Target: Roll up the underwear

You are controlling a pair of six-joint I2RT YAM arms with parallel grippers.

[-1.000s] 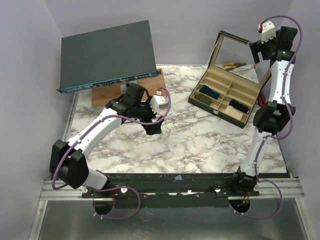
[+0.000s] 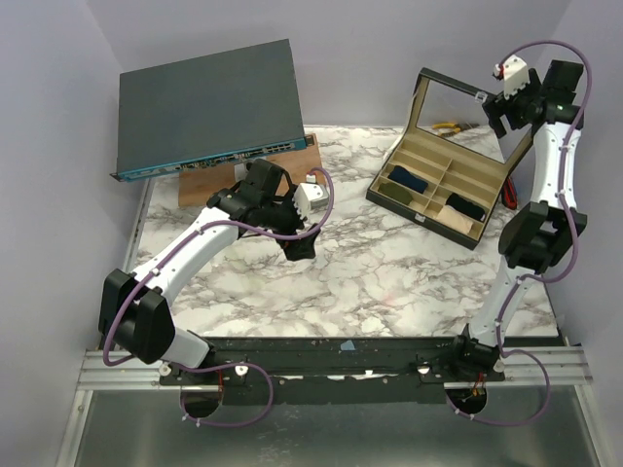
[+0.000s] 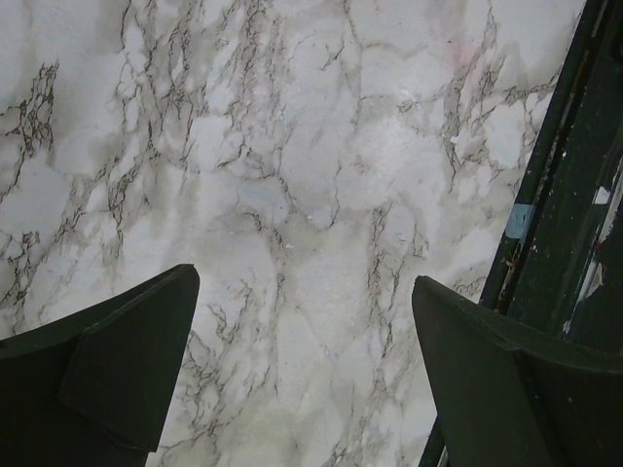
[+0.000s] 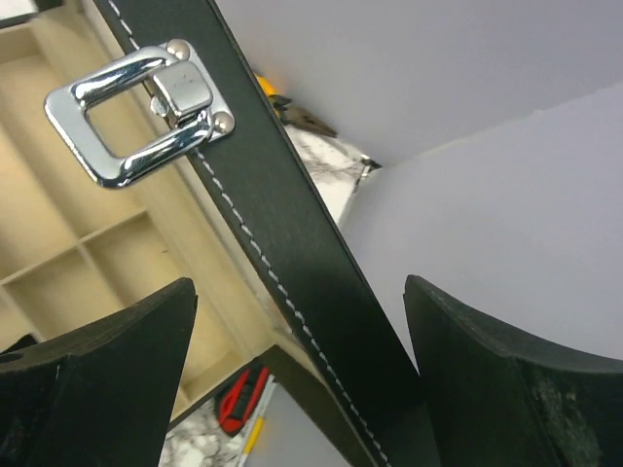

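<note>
An open compartment box (image 2: pixel 451 167) sits at the back right, holding rolled cloths: dark blue (image 2: pixel 407 179), olive (image 2: pixel 395 192), pale (image 2: pixel 458 222) and black (image 2: pixel 465 207). My right gripper (image 2: pixel 502 113) is at the top edge (image 4: pixel 282 243) of the compartment box's lid, by its metal clasp (image 4: pixel 101 131); its fingers stand apart either side of the edge, part open. My left gripper is open above the bare marble table (image 3: pixel 292 146), with nothing between its fingers.
A large dark box (image 2: pixel 208 102) rests above a wooden board (image 2: pixel 193 192) at the back left. Pliers and a red tool (image 4: pixel 234 402) lie behind the compartment box. The front middle of the table is clear.
My right gripper has shifted slightly down at the lid's edge, its arm a little toward the front. The left arm is unchanged.
</note>
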